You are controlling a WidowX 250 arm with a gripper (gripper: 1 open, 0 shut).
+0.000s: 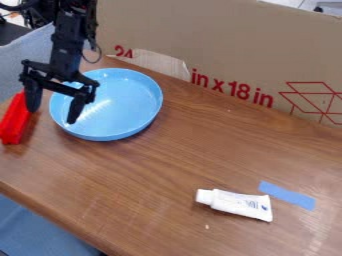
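My black gripper (59, 92) is open over the left part of the light blue plate (127, 105), with no object visible between its fingers. A red object (15, 120) lies at the table's left edge, left of the plate and partly behind the gripper. At the front right lies a white tube (234, 203).
A cardboard box (227, 50) stands along the back of the wooden table (174, 180). A strip of blue tape (287, 195) is on the table near the tube. The middle and right of the table are mostly clear.
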